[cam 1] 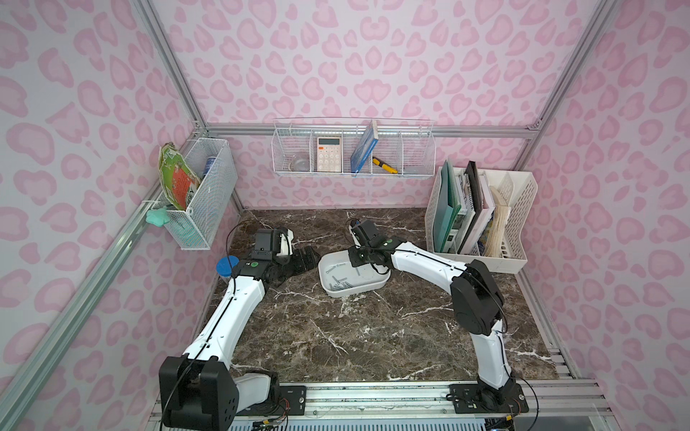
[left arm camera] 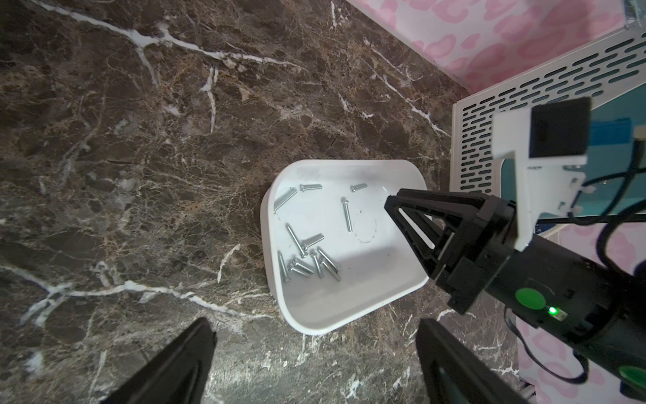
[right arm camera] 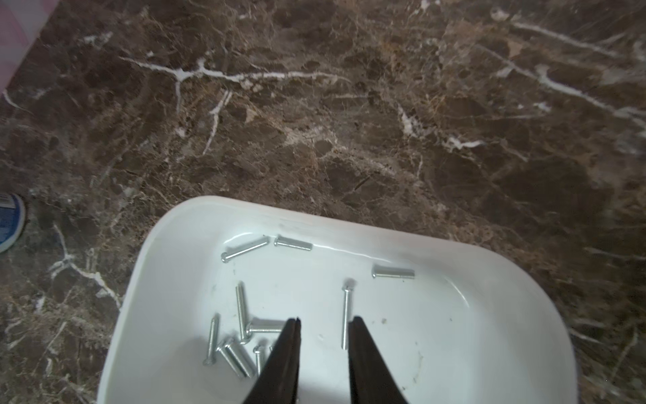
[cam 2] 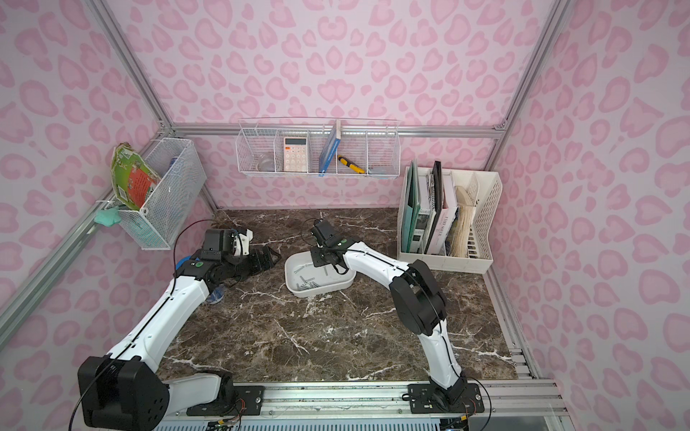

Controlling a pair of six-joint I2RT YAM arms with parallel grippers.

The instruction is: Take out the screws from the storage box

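In the middle of the table stands a white storage box (cam 1: 335, 290). Several silver screws (left arm camera: 294, 236) lie loose on its floor, most of them clustered at one end. Over the box, my right gripper points down with a narrow gap between its fingertips. A single screw (right arm camera: 346, 316) shows below that gap, and nothing is held. My left gripper is wide open and empty, just left of the box. Part of the box is covered by the right gripper in the top left view.
A blue-lidded container (cam 1: 227, 265) stands behind the left arm. The white organizer (cam 1: 483, 263) with books is at the back right. Above the table hangs a wire basket (cam 1: 353, 174). The table's front (cam 1: 345, 344) is clear.
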